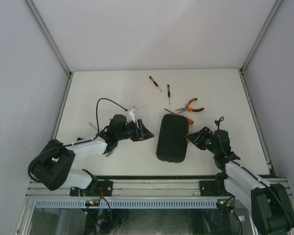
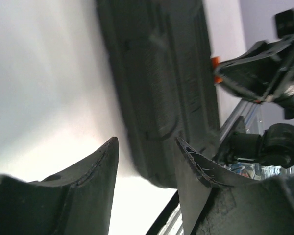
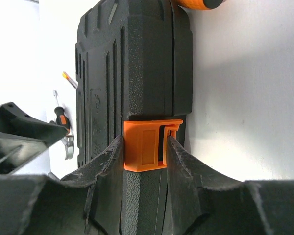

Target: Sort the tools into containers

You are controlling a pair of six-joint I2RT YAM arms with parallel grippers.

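Note:
A black toolbox (image 1: 172, 139), lid closed, lies on the white table between my arms. Its orange latch (image 3: 146, 147) sits between the fingertips of my right gripper, shut on it at the box's right side. My left gripper is part open on the box's left, nothing between its fingers. Behind the box lie orange-handled pliers (image 1: 190, 106), a small screwdriver (image 1: 168, 93) and another small screwdriver (image 1: 154, 82). A larger orange-handled screwdriver (image 1: 190, 121) rests against the box's far end.
More tools lie by the left arm, partly hidden, including a screwdriver (image 3: 62, 117) and a metal-headed tool (image 3: 69, 146). The table's back left and right side are clear.

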